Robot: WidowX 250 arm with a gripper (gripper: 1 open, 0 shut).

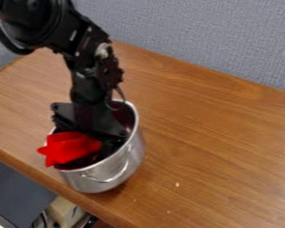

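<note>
A metal pot (111, 169) stands near the left front edge of the table. My black gripper (92, 129) reaches down into it from above, its fingers mostly hidden inside the pot. A red star-shaped object (64, 148) sits at the pot's left rim, just in front of the gripper, partly sticking out over the edge. Whether the gripper touches it is not clear.
The wooden table (210, 142) is clear to the right and behind the pot. A grey wall runs along the back. Beyond the near left edge is a dark area with some clutter below.
</note>
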